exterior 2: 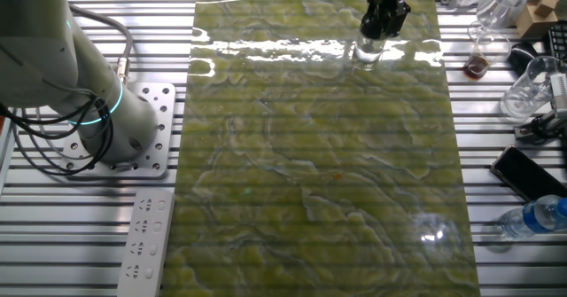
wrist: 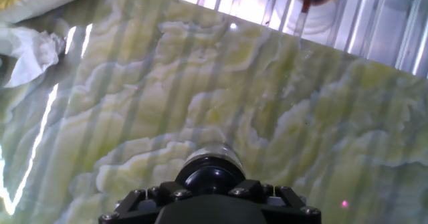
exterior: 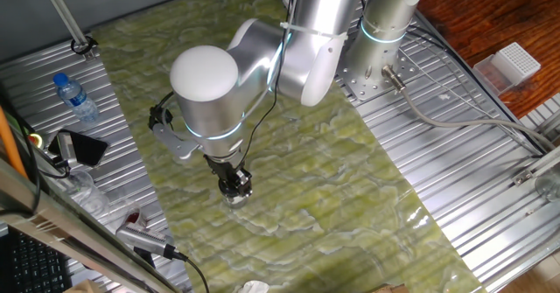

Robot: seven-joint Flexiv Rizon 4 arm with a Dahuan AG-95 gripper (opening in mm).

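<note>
In exterior view 2, the black gripper points down at the far part of the green marbled sheet, with a small clear glass-like vessel right at its fingertips. The same gripper hangs over the sheet in exterior view 1, where a bit of the clear vessel shows beneath it. From the wrist, a round dark shape with a clear rim sits ahead of the gripper. The fingers' inner faces are hidden, so whether they press on the vessel is unclear, as is whether it touches the sheet.
Crumpled white paper lies near the sheet's edge. Off the sheet are a water bottle, a phone, a small vessel with brown liquid and a clear beaker. Most of the green sheet is bare.
</note>
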